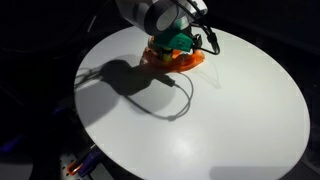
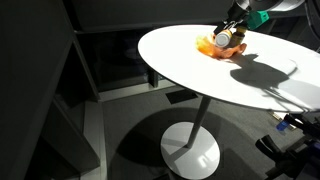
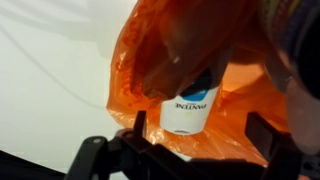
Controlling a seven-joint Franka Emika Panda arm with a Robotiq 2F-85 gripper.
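Observation:
A white Pantene bottle with a blue band lies in a crumpled orange plastic bag in the wrist view. My gripper stands open over the bag, one dark finger to either side of the bottle's white end. Whether either finger touches the bottle, I cannot tell. Part of the bottle is covered by a fold of the bag. From outside, the orange bag shows beneath the arm near the table's far edge, where the arm hides much of its contents.
A second, rounded container crowds the upper right of the wrist view, close to the gripper. The white oval table is bare over its near and right parts. A cable hangs from the arm.

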